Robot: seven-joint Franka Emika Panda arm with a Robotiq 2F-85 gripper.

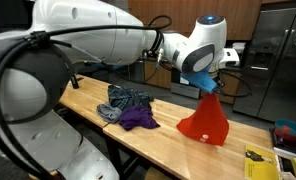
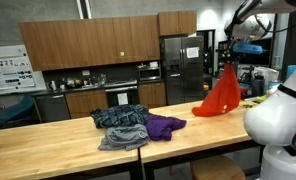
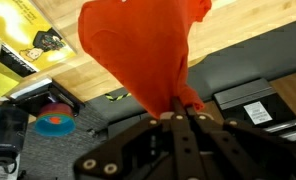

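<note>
A red-orange cloth (image 1: 205, 122) hangs from my gripper (image 1: 208, 88), which is shut on its upper end over the right part of the table. Its lower part spreads out close to the wooden tabletop; whether it touches cannot be made out. In the wrist view the cloth (image 3: 143, 45) narrows toward the fingertips, where it is bunched. Exterior view 2 has the cloth (image 2: 223, 95) at the right, trailing down from the raised gripper. On the table to the left lie a purple cloth (image 1: 138, 118) and a heap of dark and grey cloths (image 1: 123, 97).
A yellow printed packet (image 1: 260, 164) lies near the table's right end, by a teal-rimmed round container (image 1: 288, 130). Bare tabletop (image 1: 178, 150) stretches between the cloth heap and the packet. Cabinets and a fridge stand well behind.
</note>
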